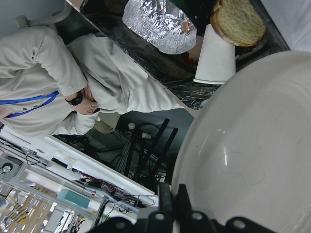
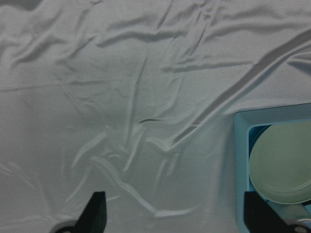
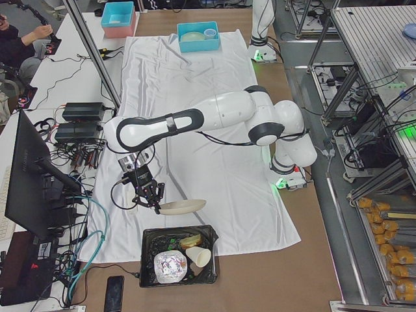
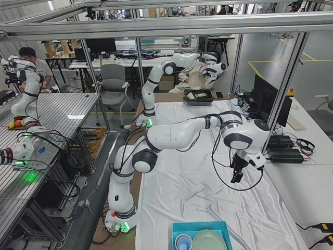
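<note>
A cream oval plate (image 3: 183, 207) is held by its edge in my left gripper (image 3: 155, 203), shut on it, just above the near edge of the white cloth; it fills much of the left wrist view (image 1: 248, 141). Below it, a black lined bin (image 3: 149, 266) holds a foil item (image 3: 170, 266), a white paper cup (image 3: 199, 256) and bread (image 1: 238, 24). My right gripper (image 4: 237, 172) is over the cloth near a blue bin (image 2: 242, 165), which holds a pale green plate (image 2: 281, 160) and a cup (image 4: 183, 242). Its fingers stand open, empty.
The white cloth (image 3: 221, 188) is largely clear. A monitor (image 3: 29, 188), black boxes and cables crowd the table at left. A phone (image 3: 114, 297) lies beside the black bin.
</note>
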